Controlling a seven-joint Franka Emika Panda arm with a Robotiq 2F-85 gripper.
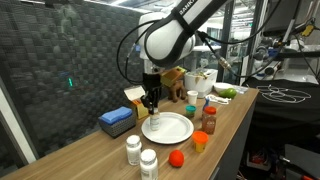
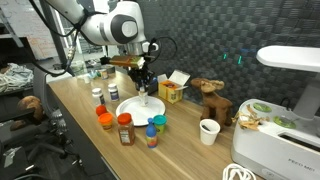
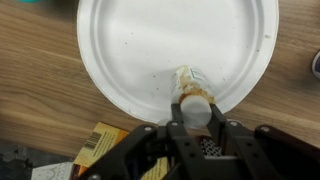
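A small white bottle with an orange-patterned label is between the fingers of my gripper, which is shut on it near its pale round top. In the wrist view the bottle is over the near edge of a large white plate. From the first exterior view, the gripper points down at the plate's left part, with the white bottle below it. The second exterior view shows the bottle at the plate's far side; whether its base touches the plate I cannot tell.
Two white bottles stand left of the plate. A tomato, an orange cup and brown-red jar line the front. A blue box and a yellow box sit behind. Bare wood lies at the table's left.
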